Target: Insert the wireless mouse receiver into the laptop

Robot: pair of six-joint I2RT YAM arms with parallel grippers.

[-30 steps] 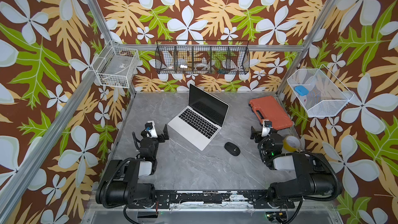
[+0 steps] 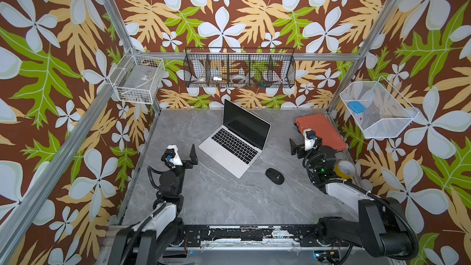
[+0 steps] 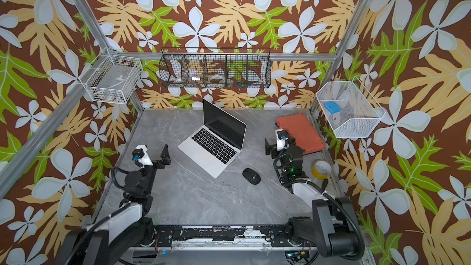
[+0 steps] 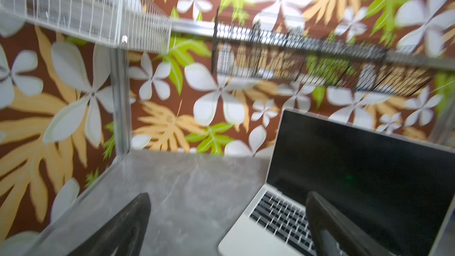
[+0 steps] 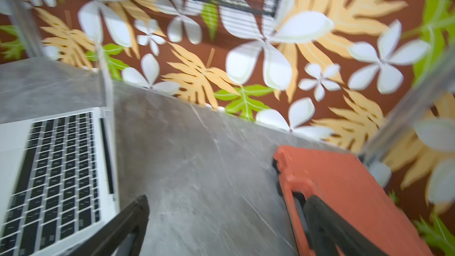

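Observation:
An opened silver laptop (image 2: 235, 142) stands angled in the middle of the table, its dark screen tilted up at the back right. A black wireless mouse (image 2: 274, 176) lies on the table to the right of the laptop's front corner. No receiver can be made out in any view. Left of the laptop, my left gripper is open and empty, its two dark fingers wide apart. My right gripper is also open and empty, between the laptop and the orange case.
An orange case (image 3: 300, 132) lies at the back right, with a yellow tape roll (image 3: 321, 169) near it. Wire baskets hang around: white left (image 2: 138, 79), black at the back (image 2: 239, 70), white mesh right (image 2: 377, 110). The front middle of the table is clear.
Both arms have begun to rise from their folded poses. My left gripper has shifted slightly left, and my right gripper has moved a little left and toward the back. Laptop and mouse are unmoved.

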